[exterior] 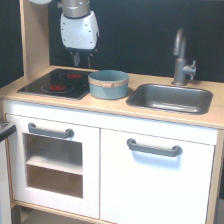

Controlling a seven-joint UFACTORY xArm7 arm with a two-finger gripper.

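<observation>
A blue-grey pot point(108, 86) rests on the light wooden counter, at the right edge of the black stove top. My gripper point(80, 59) hangs above the stove, to the upper left of the pot and apart from it. The white hand point(80, 31) points downward. Its dark fingers blend into the dark wall behind, so how far apart they stand is unclear. The inside of the pot is mostly hidden by its near wall.
The stove top point(52, 87) has two red burner marks and looks bare. To the right lies a metal sink point(168, 98), with a tall grey faucet point(180, 58) behind it. Wooden counter point(125, 105) separates pot from sink. Below are white cabinet doors with dark handles point(154, 148).
</observation>
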